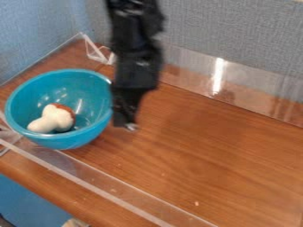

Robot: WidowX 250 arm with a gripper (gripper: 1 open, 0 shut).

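Observation:
A teal bowl [35,93] stands at the left of the wooden table, holding a white object with a reddish patch [52,121]. My dark gripper [129,123] is blurred, just outside the bowl's right rim, low over the table. It looks shut, with nothing visible held in it.
The wooden tabletop [213,160] is clear to the centre and right. Transparent panels [243,84] run along its back edge, and a clear strip runs along the front left. Grey and blue textured walls stand behind.

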